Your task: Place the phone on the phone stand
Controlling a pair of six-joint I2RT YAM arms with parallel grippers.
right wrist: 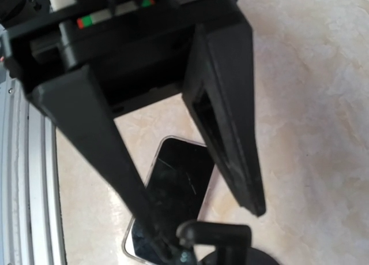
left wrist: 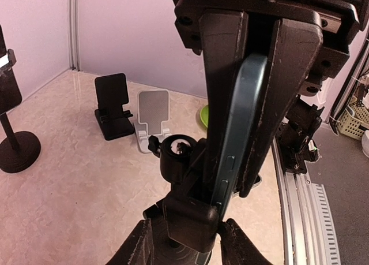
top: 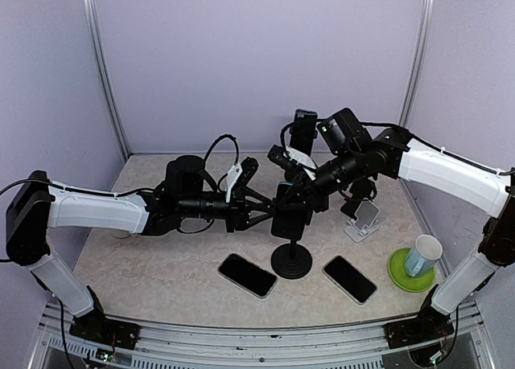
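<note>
A black phone stand (top: 291,257) with a round base stands centre front. In the left wrist view my left gripper is at its clamp (left wrist: 190,221), a finger on either side. My right gripper (top: 298,196) is above it from the right; in the left wrist view its fingers close on a thin slab (left wrist: 239,120), apparently a phone seen edge-on or part of the holder. Two phones (top: 246,276) (right wrist: 176,178) lie flat on the table at either side of the base.
A green saucer (top: 402,279) with a mug (top: 423,256) is at the right front. A silver stand (left wrist: 153,112) and black stands (left wrist: 112,100) stand behind. The left front of the table is clear.
</note>
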